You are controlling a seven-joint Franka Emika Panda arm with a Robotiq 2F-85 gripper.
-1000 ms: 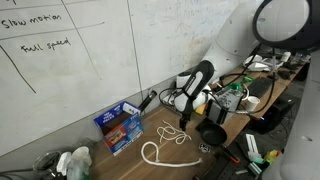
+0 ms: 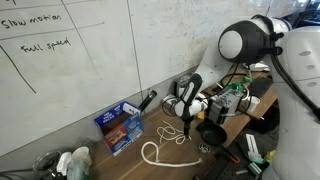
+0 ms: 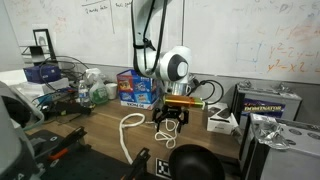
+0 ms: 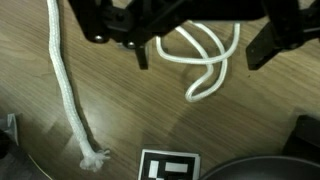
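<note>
A white rope lies on the wooden table; its looped part (image 4: 207, 72) shows between my open fingers in the wrist view. Its frayed end (image 4: 94, 159) lies to the left there. From exterior view 1, the long strand (image 2: 158, 158) curves across the table left of the loops (image 2: 172, 133). My gripper points down above the loops, apart from them as far as I can tell, with nothing held. In exterior view 2 the gripper (image 3: 172, 112) hangs over the rope (image 3: 167, 134) near the table's middle.
A black pan (image 3: 197, 160) stands close by at the front right, with a black-and-white marker card (image 4: 168, 166) beside it. A blue-and-red box stands against the whiteboard. A toaster-like box (image 3: 266, 104) is at the right. Bare table lies around the rope.
The arm has shifted slightly, and the gripper seems a little lower and nearer the rope loops. The rope looks unmoved.
</note>
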